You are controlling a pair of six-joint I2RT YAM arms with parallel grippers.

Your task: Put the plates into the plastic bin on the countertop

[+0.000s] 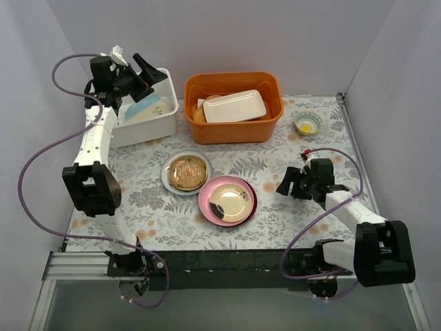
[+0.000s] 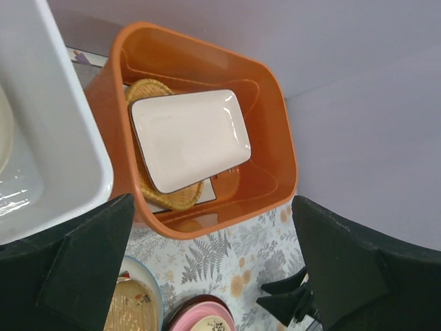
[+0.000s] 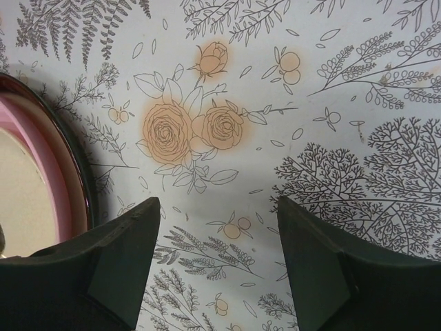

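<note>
A plate with a blue band and cream half [image 1: 157, 107] lies inside the white plastic bin [image 1: 165, 124] at the back left. Above that bin my left gripper [image 1: 148, 74] is open, and nothing is between its fingers. On the table sits a stack of plates with a brown one on top [image 1: 187, 172]. To its right is another stack, a pink plate [image 1: 207, 199] with a smaller cream plate [image 1: 236, 199] in it and a dark red rim beneath. My right gripper [image 1: 287, 181] hovers open over bare table, right of the pink stack.
The orange bin [image 1: 238, 132] at the back centre holds a white rectangular tray [image 1: 234, 107] and woven pieces. A small patterned bowl [image 1: 308, 123] stands at the back right. The front and right of the patterned tabletop are clear.
</note>
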